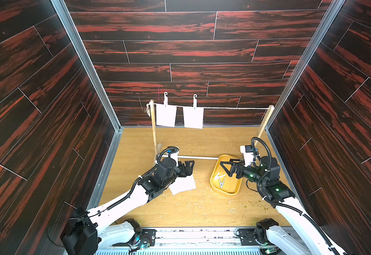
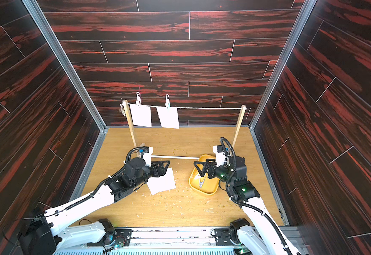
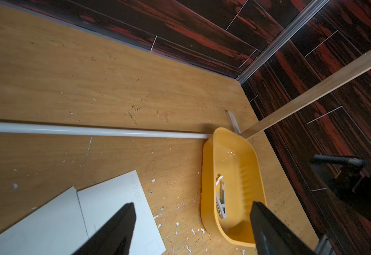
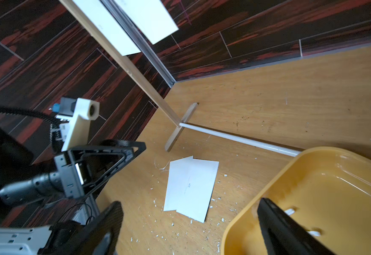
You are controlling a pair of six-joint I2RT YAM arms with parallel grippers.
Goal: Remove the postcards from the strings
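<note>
Two white postcards hang by white clips from the string (image 1: 236, 108): the left card (image 1: 165, 115) near the wooden post and the right card (image 1: 193, 117) beside it. Two more postcards (image 4: 199, 187) lie overlapping on the table below my left arm. My left gripper (image 1: 189, 166) is open and empty above those cards. Over the yellow tray (image 1: 213, 187), my right gripper (image 1: 225, 168) stands open, nothing between its fingers. Inside the tray lie white clips (image 3: 222, 203). Both grippers are well below and in front of the hanging cards.
Wooden posts (image 1: 153, 127) hold the string at both ends, joined low down by a white bar (image 1: 198, 157). Small white scraps litter the table. Bare table lies between the tray and the fallen cards.
</note>
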